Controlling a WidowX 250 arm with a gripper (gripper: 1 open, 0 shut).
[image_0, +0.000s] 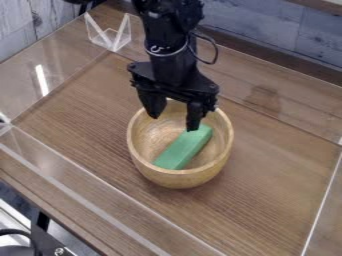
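Observation:
A tan round bowl (155, 173) stands on the wooden table, with a green rectangular block (183, 149) lying inside it. My black gripper (174, 110) hangs over the back part of the bowl, open, its two fingers apart at the left and right of the bowl's interior, above and behind the block.
The wooden table (274, 190) has free room to the right and left of the bowl. A ledge runs along the back right. Clear plastic pieces and cables lie at the left edge.

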